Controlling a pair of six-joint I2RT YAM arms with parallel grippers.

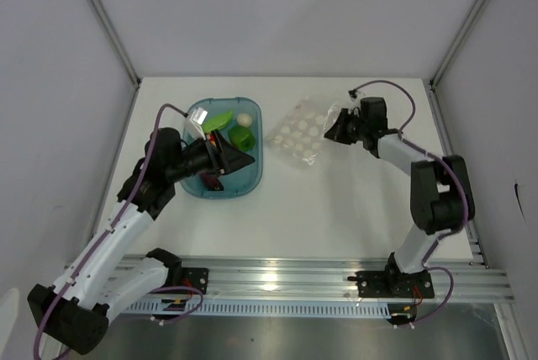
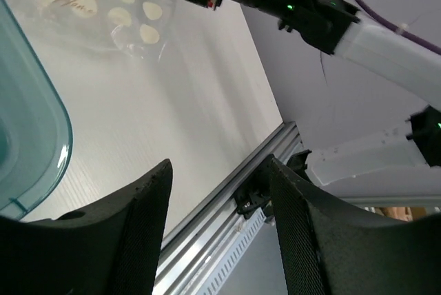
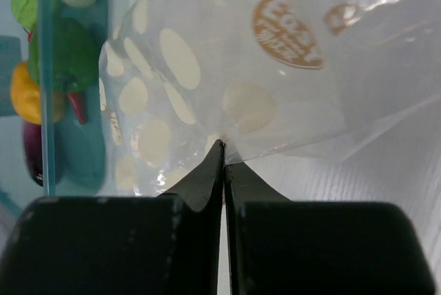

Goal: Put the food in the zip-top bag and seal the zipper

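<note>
The clear zip top bag [image 1: 297, 129], printed with pale dots, lies right of the bin with its right side raised. My right gripper is shut on the bag's edge, and the film spreads up in front of the fingers in the right wrist view. Over the bin hovers my left gripper, open with an empty gap. In the bin are a long green vegetable [image 1: 218, 121], a pale round item [image 1: 244, 119], a green pepper [image 1: 241, 137], a yellow item [image 3: 25, 94] and a dark purple one [image 3: 32, 149]. The left arm hides part of them.
The blue bin [image 1: 258, 162] stands on the left of the white table. Bare table stretches across the front and middle. A metal rail [image 1: 277, 267] runs along the front edge, and grey walls flank both sides.
</note>
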